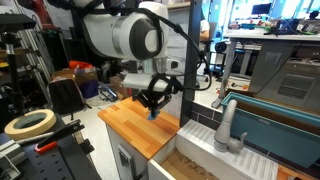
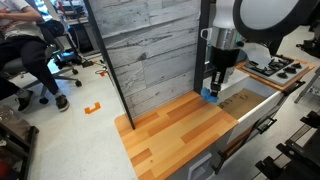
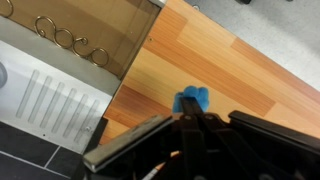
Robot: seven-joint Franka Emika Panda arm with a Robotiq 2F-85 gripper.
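Observation:
A small blue item (image 3: 191, 95), soft-looking, shows at the tips of my gripper in the wrist view. The dark fingers are shut on it, though its full shape is too small to tell. In exterior view 1 the blue item (image 1: 153, 113) hangs just under the gripper, above the wooden top (image 1: 125, 125). Exterior view 2 places the blue item (image 2: 208, 95) near the wooden top's end beside the open drawer.
The open white drawer (image 1: 195, 175) lies in front of the wooden top. A grey-white tap (image 1: 227, 125) stands by the blue-green bin (image 1: 270, 126). Grey panels (image 2: 155, 55) rise behind. Most of the wooden top is bare.

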